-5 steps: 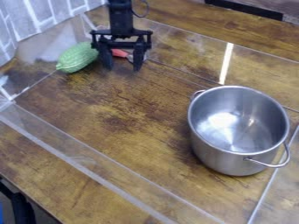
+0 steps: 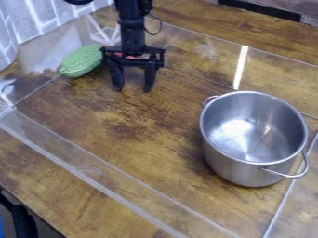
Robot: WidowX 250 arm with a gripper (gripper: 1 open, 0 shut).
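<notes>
My black gripper is low over the wooden table at the upper left, its fingers pointing down. A small red object behind it is mostly hidden by the gripper. A green ridged vegetable-like object lies just left of the gripper. Whether anything is between the fingers I cannot tell.
A large steel pot with two handles stands at the right. The middle and front of the table are clear. Clear strips run along the table's edges, and a pale cloth hangs at the top left.
My gripper has moved down and slightly toward the front since a second ago, covering more of the red object. The pot and green object look unmoved.
</notes>
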